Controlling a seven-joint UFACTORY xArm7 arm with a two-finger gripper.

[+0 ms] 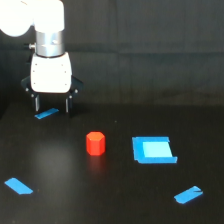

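Note:
My gripper hangs at the far left of the camera view, below its white body. Its two dark fingers stand wide apart, with nothing seen between them. A red block, with a hexagonal-looking outline, rests on the dark table near the middle, to the right of the gripper and nearer the camera. Farther right lies a pale square bordered by a blue frame; nothing rests on the square.
Blue strips mark the table: one strip at front left, another strip at front right, and a third strip close to the gripper. A dark curtain hangs behind. Open table surrounds the red block.

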